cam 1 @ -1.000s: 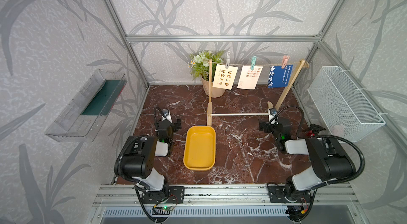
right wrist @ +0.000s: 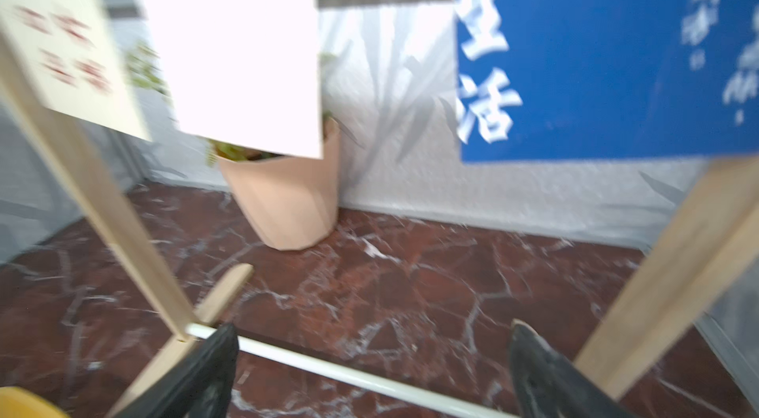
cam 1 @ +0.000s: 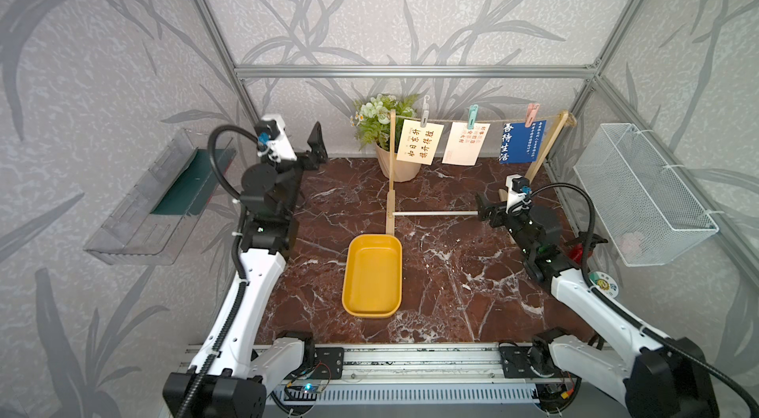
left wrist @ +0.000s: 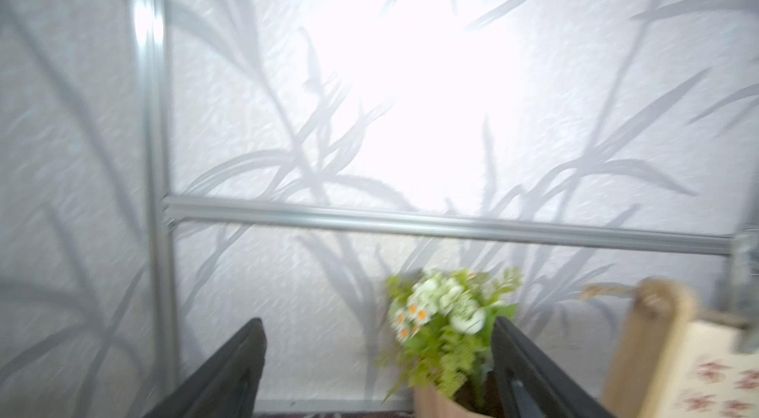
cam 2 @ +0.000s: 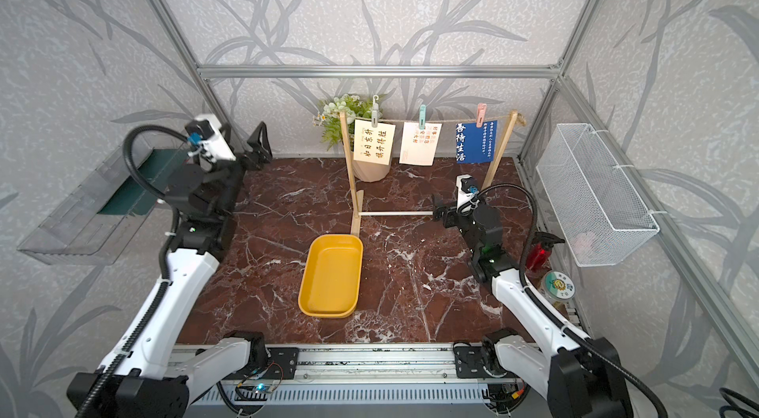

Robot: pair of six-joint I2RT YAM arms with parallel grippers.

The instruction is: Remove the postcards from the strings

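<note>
Three postcards hang from a string on a wooden frame: a cream card (cam 1: 420, 142) under a grey clip (cam 1: 425, 111), a pale card (cam 1: 465, 144) under a green clip (cam 1: 472, 116), and a blue card (cam 1: 522, 141) under a pink clip (cam 1: 532, 113). My left gripper is raised well left of the frame, fingers apart and empty, a plant beyond them. Low in front of the frame, my right gripper stands open below the cards, nothing between its fingers. The blue card (right wrist: 601, 46) fills the upper right of the right wrist view.
A yellow tray (cam 1: 372, 241) lies empty at front centre. The frame's right post and white crossbar (cam 1: 435, 213) stand near the right gripper. A flower pot (cam 1: 404, 169) sits behind. Baskets hang at both sides; the marble table (cam 1: 450, 275) is clear between the tray and the right arm.
Both arms have unfolded from their tucked poses. The left gripper has risen high and toward the back; the right has moved forward and up slightly. The postcards hang as before.
</note>
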